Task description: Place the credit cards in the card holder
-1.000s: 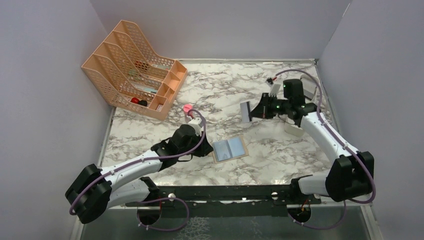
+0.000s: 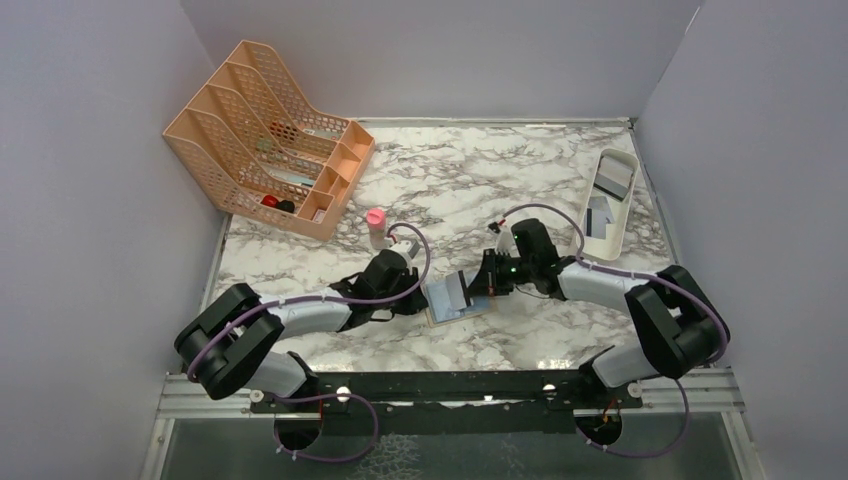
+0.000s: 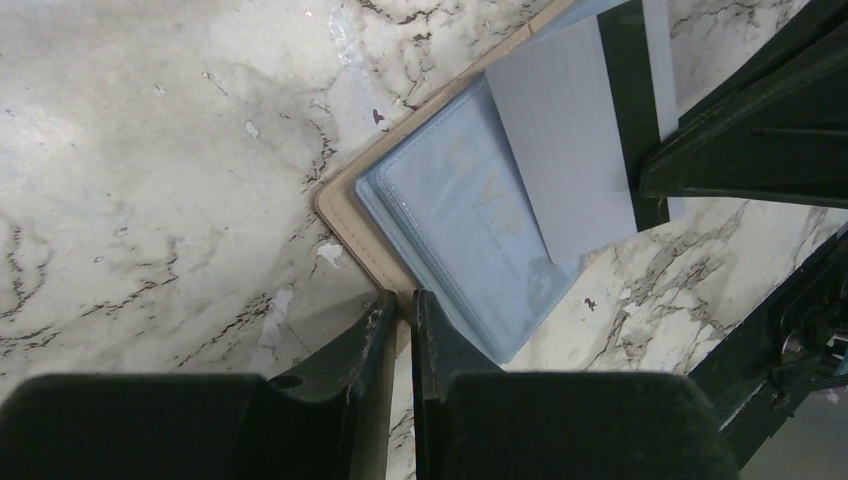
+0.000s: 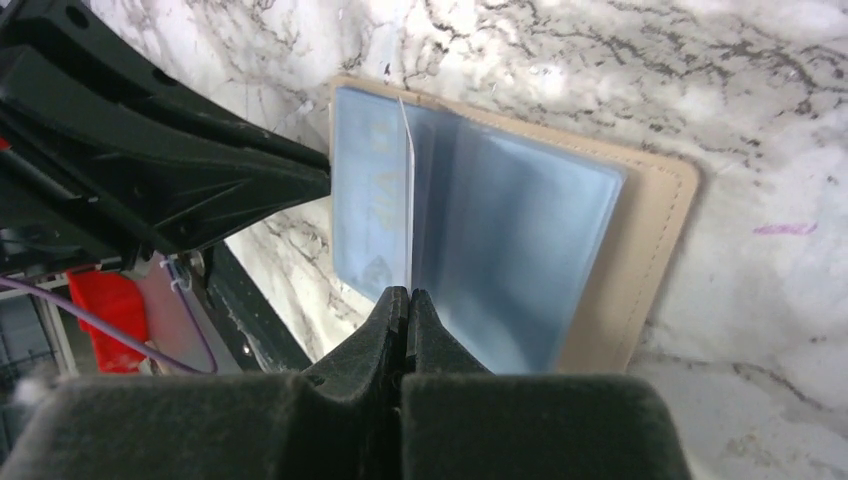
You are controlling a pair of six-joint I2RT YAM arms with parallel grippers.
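The card holder (image 2: 447, 318) lies open and flat on the marble table, beige outside with pale blue clear pockets (image 3: 505, 245). Above it, a silver card (image 3: 568, 135) with a black stripe tilts over the middle of the pockets. My right gripper is shut on that card, which stands edge-on in the right wrist view. Whether the card's lower edge is inside a pocket cannot be made out. At the holder's left edge is my left gripper, its fingertips close together with a narrow gap at the beige border. Whether it grips that border is unclear.
A white tray (image 2: 612, 243) with more cards (image 2: 598, 217) stands at the right. An orange organizer (image 2: 341, 187) fills the back left, and a pink-capped bottle (image 2: 376, 219) stands behind the left gripper. Free marble lies behind the holder.
From the back right, my right gripper has brought the card forward, left and down over the holder, moving a long way lately. My left gripper has shifted a little to the right, against the holder's edge.
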